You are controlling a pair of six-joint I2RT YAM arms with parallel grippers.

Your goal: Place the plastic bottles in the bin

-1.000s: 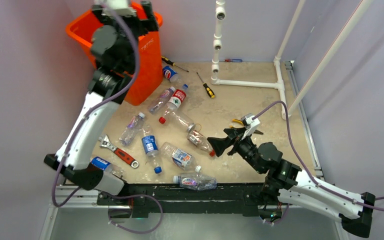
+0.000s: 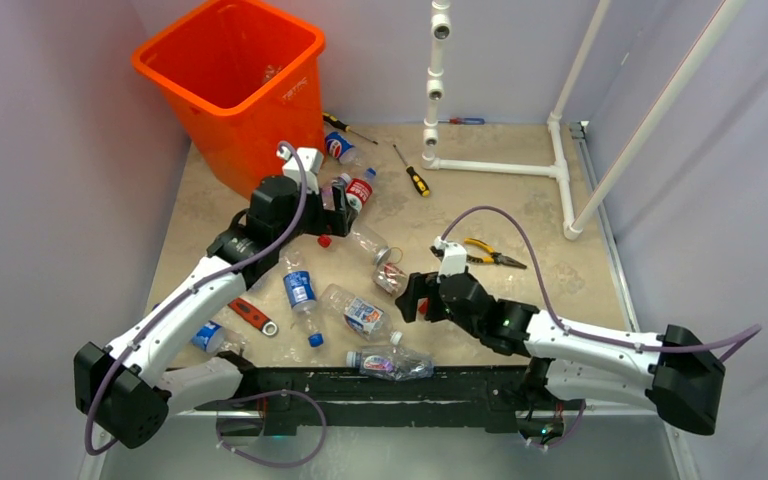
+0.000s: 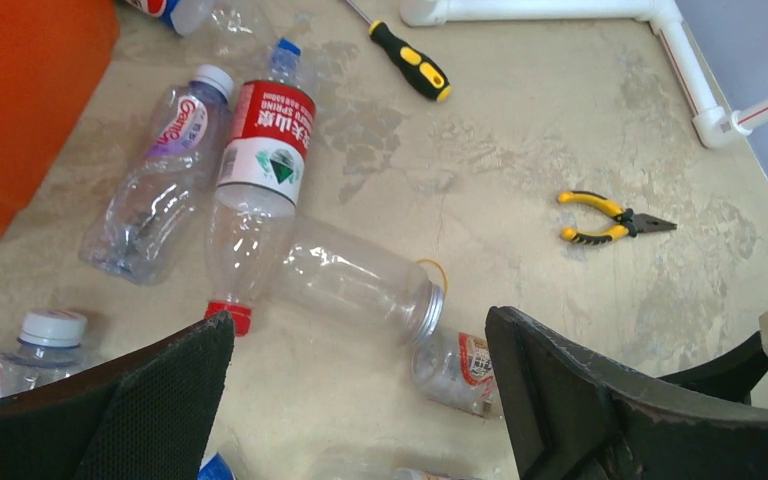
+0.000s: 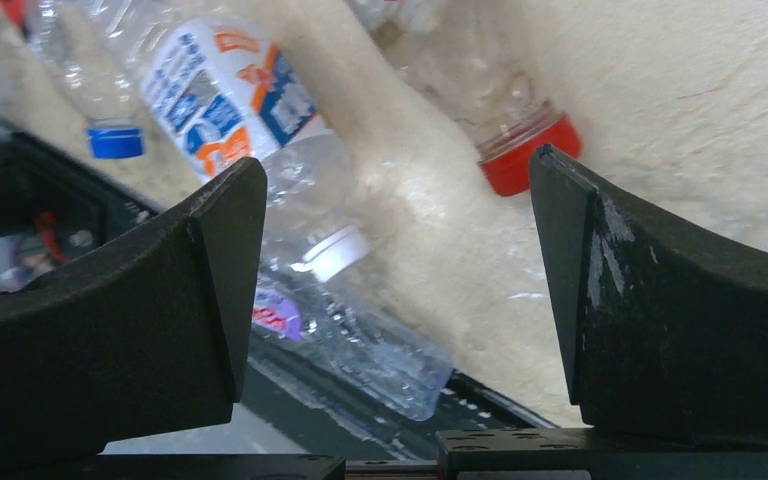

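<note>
My left gripper (image 2: 336, 210) stands open over the bottles; beneath it in the left wrist view lie a red-label bottle (image 3: 265, 150), a purple-label bottle (image 3: 150, 190) and a clear jar (image 3: 350, 280). My right gripper is open and low over a clear bottle with a red cap (image 4: 525, 150). A white-capped bottle (image 4: 230, 100), a blue-capped bottle (image 2: 300, 295) and another bottle (image 2: 390, 365) at the front edge lie nearby. The orange bin (image 2: 190, 110) stands at the back left with something clear inside.
Pliers (image 2: 500, 258), screwdrivers (image 2: 415, 180) and a wrench (image 2: 250, 315) lie among the bottles. A white pipe frame (image 2: 490, 168) occupies the back right. The board is clearer toward the right.
My left arm has come down from above the bin toward the bottles. My right gripper has moved left and forward over the red-capped bottle.
</note>
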